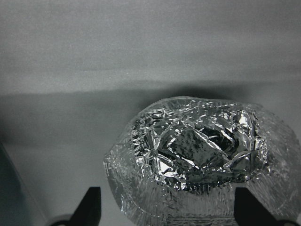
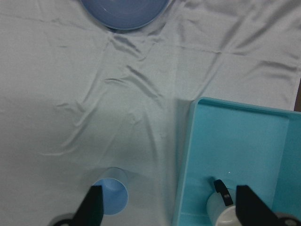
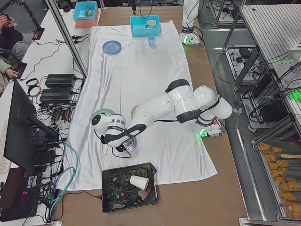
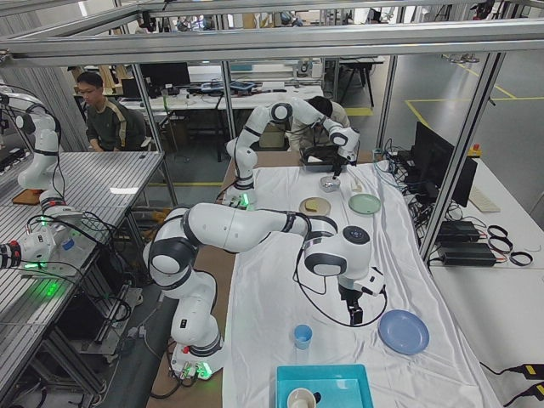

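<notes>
A crumpled foil-and-clear-plastic package [image 3: 130,145] [image 1: 193,155] lies on the white cloth, directly below my left gripper [image 3: 119,147], whose fingers stand apart with nothing visibly held. My right gripper [image 4: 354,308] is open above the far end, over the cloth near a blue cup [image 4: 303,338] and a turquoise bin [image 2: 235,146]. A white mug [image 2: 216,209] with a black object lies in that bin. A blue plate [image 3: 112,46] sits beside them.
A black lined tray [image 3: 117,202] with a white cup and scraps stands on the brown table by my left arm. A green plate [image 4: 365,203] and cream plate [image 4: 306,206] are nearby. The cloth's middle is mostly clear. Monitor and cables line one side.
</notes>
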